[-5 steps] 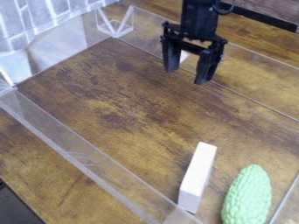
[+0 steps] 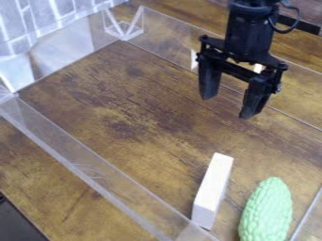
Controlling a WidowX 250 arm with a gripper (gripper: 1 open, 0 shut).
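My black gripper (image 2: 234, 97) hangs over the upper right of the wooden floor, its two fingers spread open with nothing visible between their tips. Behind it, a small pale object is partly hidden by the gripper body. A white rectangular block (image 2: 212, 189) lies at the bottom right, and a green, bumpy oval object (image 2: 265, 210) lies just to its right. Both are well below the gripper in the view.
Clear plastic walls (image 2: 101, 188) border the wooden work area (image 2: 107, 104) on the left, back and right. A white checked cloth (image 2: 38, 21) is at the top left. The middle and left of the floor are bare.
My gripper has moved right and somewhat toward the camera, down in the view. The white block and green object have stayed where they were.
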